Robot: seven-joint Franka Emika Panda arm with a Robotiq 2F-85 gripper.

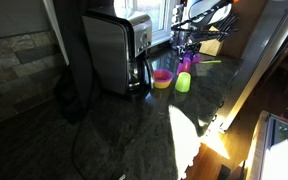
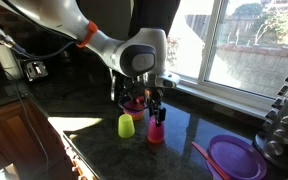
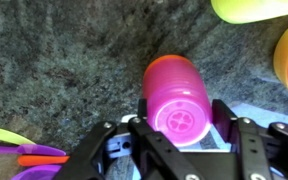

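Note:
A pink cup stands upside down on the dark counter, its closed base facing the wrist camera. My gripper is over it, with one finger on each side close against the cup. Whether the fingers press on it cannot be made out. Exterior view 2 has the pink cup below my gripper, apparently resting on the counter. In exterior view 1 the cup is small and partly hidden.
Close by stands a lime green cup, with a bowl near it. A purple plate with utensils lies to one side in exterior view 2. A coffee maker stands along the wall; the counter in front is clear.

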